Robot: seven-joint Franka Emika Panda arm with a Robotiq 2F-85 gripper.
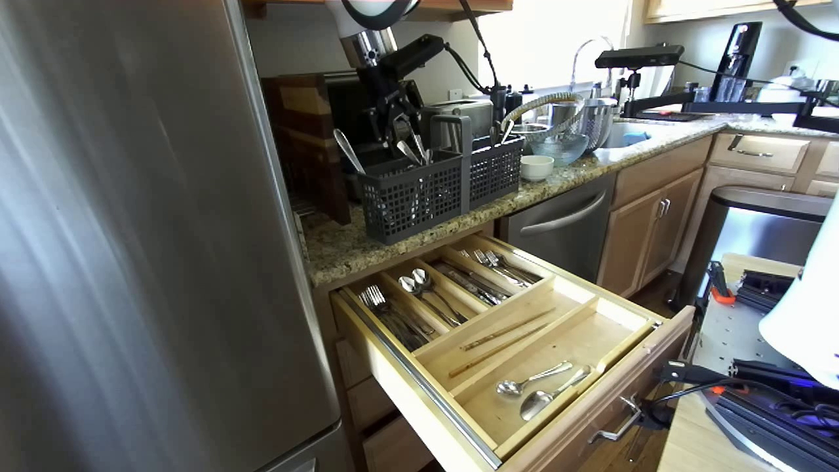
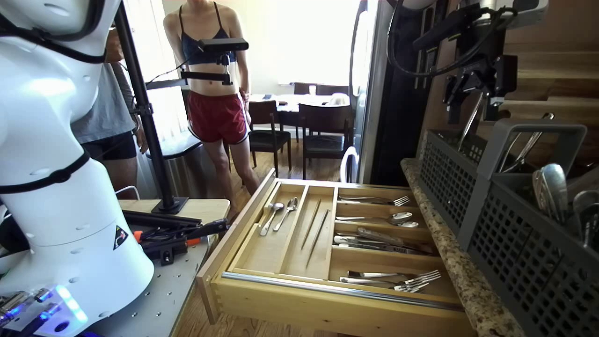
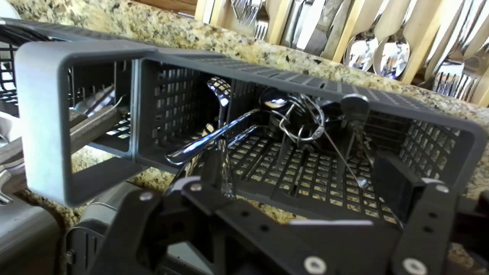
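My gripper is open above the near end of a dark grey utensil basket (image 1: 413, 196), its fingers (image 3: 396, 183) spread wide. Inside the basket, in the wrist view, lie a shiny spoon handle (image 3: 211, 137), a wire whisk-like utensil (image 3: 305, 121) and a few other metal pieces. Nothing is clearly gripped, though some cutlery passes close to the left finger. In exterior view 2 the gripper (image 2: 474, 112) hangs over the basket (image 2: 452, 168) with a metal handle (image 2: 471, 120) upright beneath it. The open drawer (image 1: 440, 401) has forks (image 1: 393, 318), spoons (image 1: 429, 291) and knives (image 1: 476, 284) in separate compartments.
Two spoons (image 1: 537, 405) lie in the drawer's front section, with two chopsticks (image 1: 503, 338) in the slot behind. A white bowl (image 1: 537, 168) and a toaster (image 1: 452, 118) stand near the basket. Wooden boards (image 1: 314, 149) rise beside it. People stand behind the drawer in exterior view 2.
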